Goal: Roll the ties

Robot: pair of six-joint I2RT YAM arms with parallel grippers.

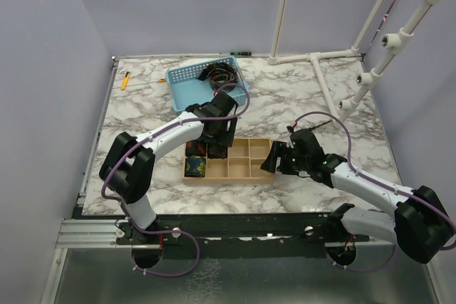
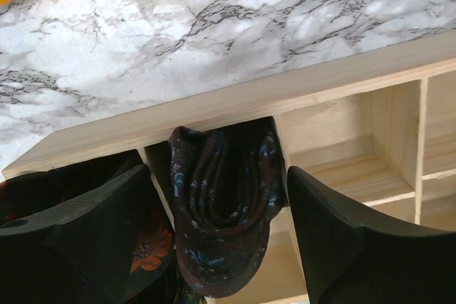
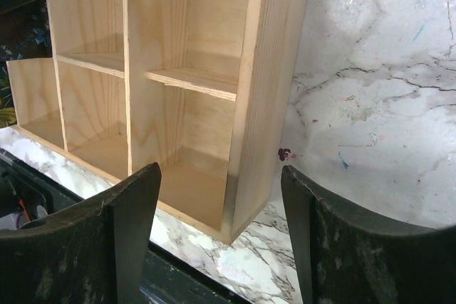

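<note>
A rolled dark patterned tie (image 2: 224, 247) stands in a back compartment of the wooden box (image 1: 239, 181), its upper part rising past the divider. My left gripper is open, one finger on either side of this roll, with gaps showing at the tips. A dark tie with an orange flower (image 2: 151, 248) fills the back-left compartment, partly hidden by a finger. In the front-left compartment lies a blue-green tie (image 1: 194, 166). At the box's right end my right gripper stands open, the end wall (image 3: 253, 133) showing between its fingers; contact cannot be seen.
Behind the box, a blue basket (image 1: 179, 75) holds a coiled dark tie (image 1: 222, 76). An orange-yellow cutter (image 1: 125, 80) lies at the back left. White pipes (image 1: 324, 87) stand at the back right. The box's compartments to the right are empty.
</note>
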